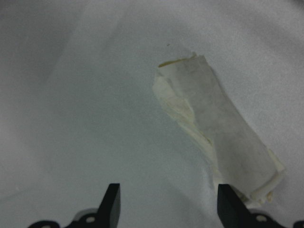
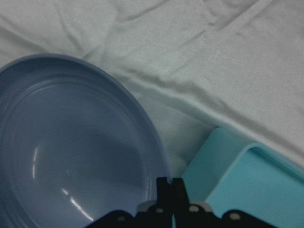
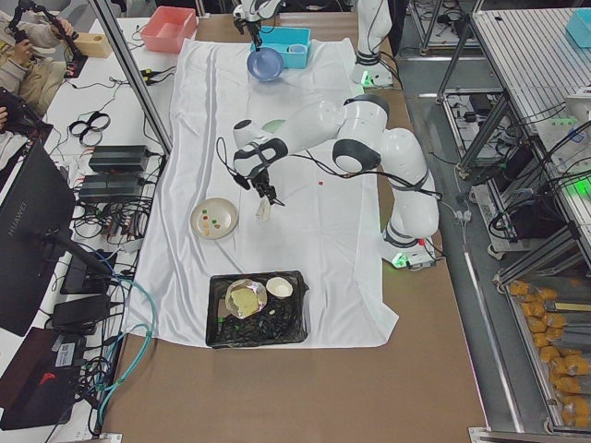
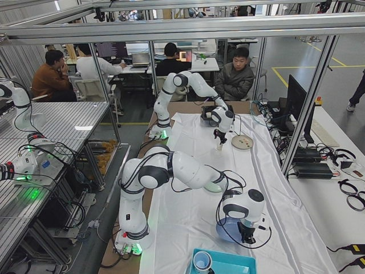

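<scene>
A folded, crumpled beige-white wrapper or paper bundle [image 1: 218,128] lies on the white cloth. My left gripper [image 3: 271,198] is just over it; in the left wrist view its fingers stand apart, open, the right one by the bundle's lower end. My right gripper is shut at the rim of a blue plate [image 2: 80,133], beside a turquoise tray [image 2: 223,166]; whether anything is between its fingertips is unclear.
A beige plate [image 3: 205,218] with small coloured pieces sits left of the bundle. A black tray [image 3: 220,330] holding bowls is at the near end. A green plate [image 4: 213,186] is partly hidden under an arm. The cloth's right side is mostly clear.
</scene>
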